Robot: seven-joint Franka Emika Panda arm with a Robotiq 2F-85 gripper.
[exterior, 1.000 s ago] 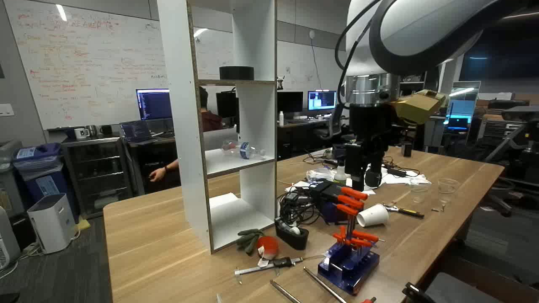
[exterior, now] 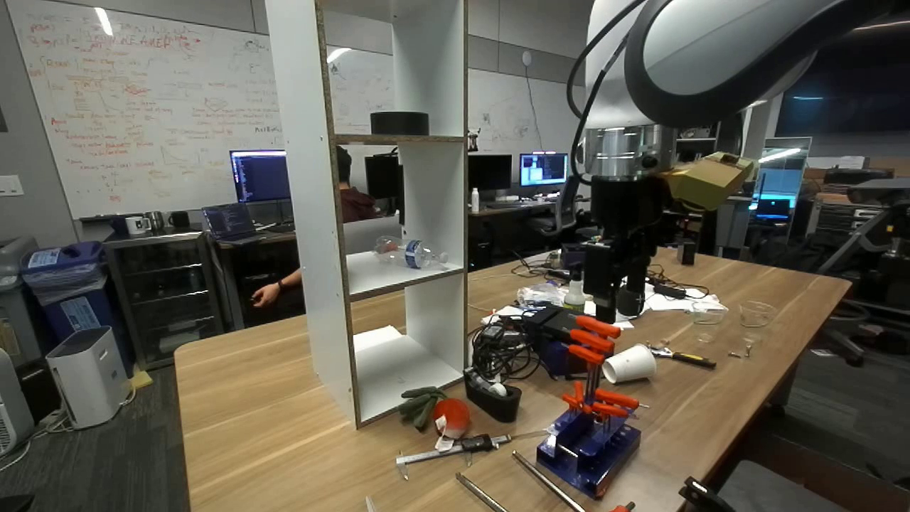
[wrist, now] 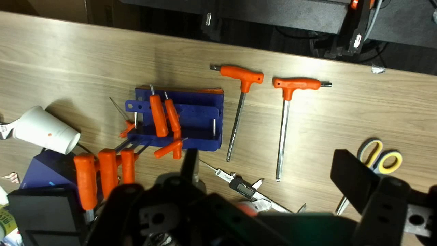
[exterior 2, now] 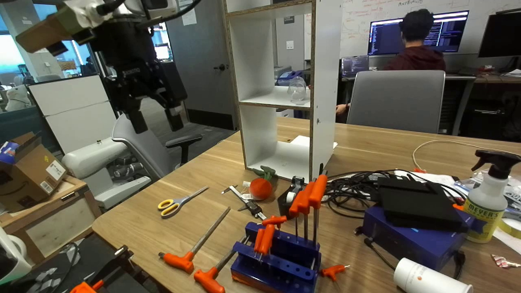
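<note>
High above the table my gripper [exterior 2: 160, 127] stands open, its two black fingers [wrist: 354, 180] wide apart and nothing between them. From the wrist view, two orange-handled T-handle hex keys [wrist: 282, 123] [wrist: 238, 119] lie loose on the wood. To their left sits a blue tool stand [wrist: 180, 119] that holds several more orange-handled keys. Scissors [wrist: 375, 160] with yellow-grey handles rest near the right finger in that view. A digital caliper [wrist: 245, 188] lies below the keys, partly hidden by the gripper. In exterior view 2 the red ball-like thing [exterior 2: 261, 188] with a green top sits beside the caliper.
A tall white shelf [exterior: 333, 256] stands on the table, with a clear plastic bottle [exterior: 414, 253] on its middle level. A tape dispenser [exterior: 492, 396], tangled black cables [exterior: 503, 348], a tipped white cup [exterior: 629, 364] and a spray bottle [exterior 2: 488, 200] crowd nearby. The table's left part [exterior: 247, 409] is clear.
</note>
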